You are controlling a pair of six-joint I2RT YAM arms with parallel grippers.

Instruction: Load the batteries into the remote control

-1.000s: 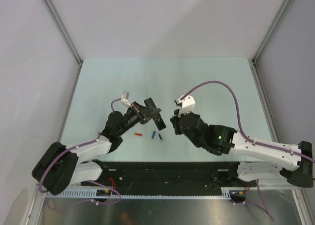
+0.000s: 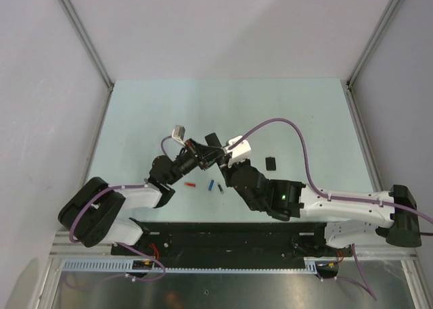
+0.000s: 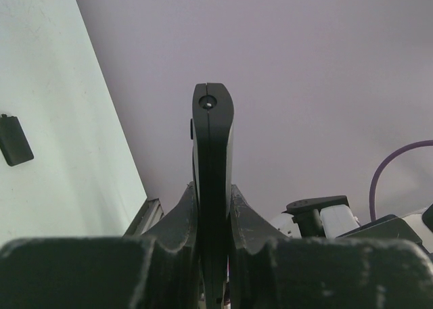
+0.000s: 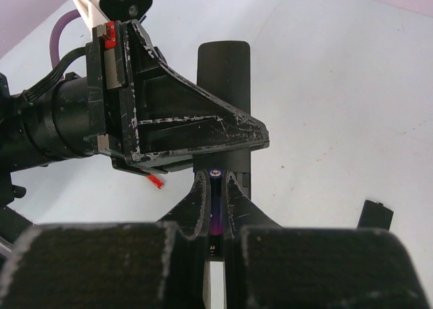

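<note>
The black remote [image 2: 211, 138] is held upright-angled in my left gripper [image 2: 215, 152]; in the left wrist view its end [image 3: 212, 106] rises from between the shut fingers, and in the right wrist view its body [image 4: 223, 72] shows behind that gripper. My right gripper is shut on a dark purple battery [image 4: 216, 207], which is over the remote's lower part. Whether the battery touches or sits in the compartment cannot be told.
A red battery [image 2: 190, 184], a blue battery [image 2: 210, 185] and another small dark one [image 2: 220, 188] lie on the white board. A dark cover [image 2: 270, 163] lies to the right.
The right arm has moved left with the battery to meet the remote. The left gripper with the remote has shifted slightly right and up.
</note>
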